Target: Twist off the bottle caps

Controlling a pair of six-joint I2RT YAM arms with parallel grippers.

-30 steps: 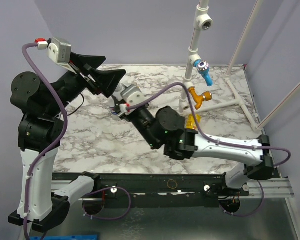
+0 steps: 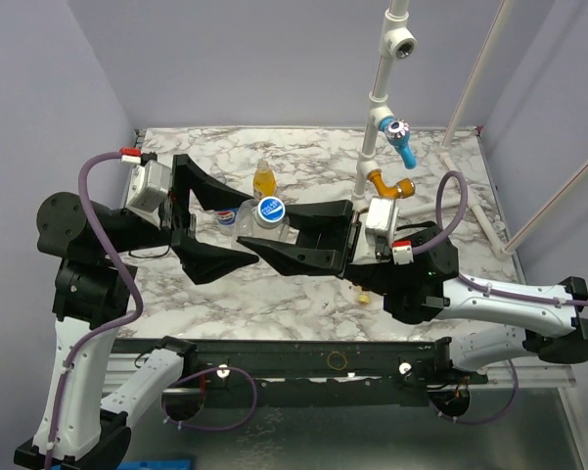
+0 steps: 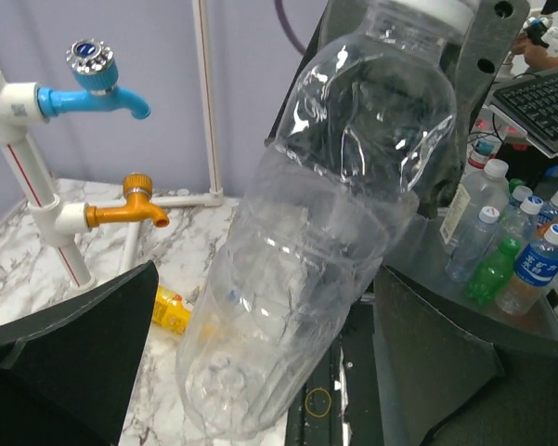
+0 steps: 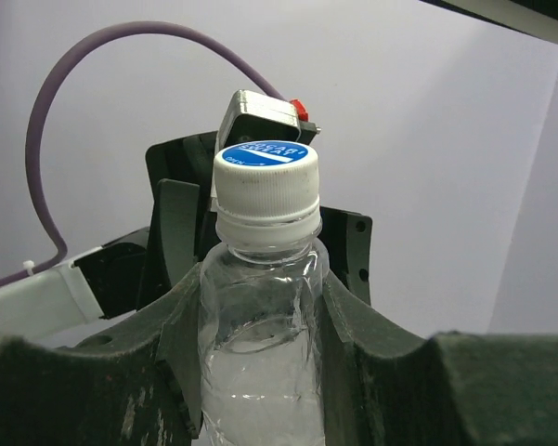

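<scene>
A clear bottle with a white cap (image 2: 270, 209) is held up off the table, my right gripper shut on it. In the right wrist view the fingers (image 4: 181, 348) touch both sides of the bottle (image 4: 260, 372) below the neck, and the cap (image 4: 267, 190) with its blue top is on. My left gripper is open; its fingers (image 3: 60, 358) stand apart on either side of the tilted bottle (image 3: 297, 251), with gaps visible in the left wrist view. Upper right there, the white cap (image 3: 441, 11) is cut off by the frame.
An orange bottle (image 2: 264, 180) and a Pepsi-labelled bottle (image 2: 225, 215), partly hidden, stand on the marble table (image 2: 186, 313). White pipes carry a blue tap (image 2: 399, 142) and an orange tap (image 2: 391, 186). Several capped bottles (image 3: 538, 269) stand to the right in the left wrist view.
The grippers were farther apart a second ago, and are now closer together with the clear bottle at my right gripper. Since then the right gripper moved right; the left gripper moved right and is now around the bottle.
</scene>
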